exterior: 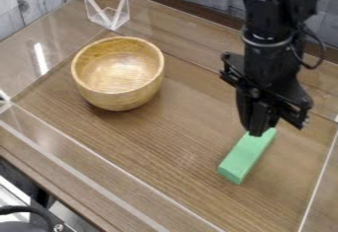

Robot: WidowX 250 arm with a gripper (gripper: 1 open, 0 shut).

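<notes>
A mint-green block [246,155] lies flat on the wooden table, right of centre. The black gripper [250,118] hangs just above and behind the block's far end; whether its fingers are open or shut is hard to tell. A wooden bowl [119,70] sits at the upper left.
A clear plastic piece [106,11] stands at the back left beyond the bowl. The middle and front of the table [132,162] are bare. The table's left edge runs along the lower left.
</notes>
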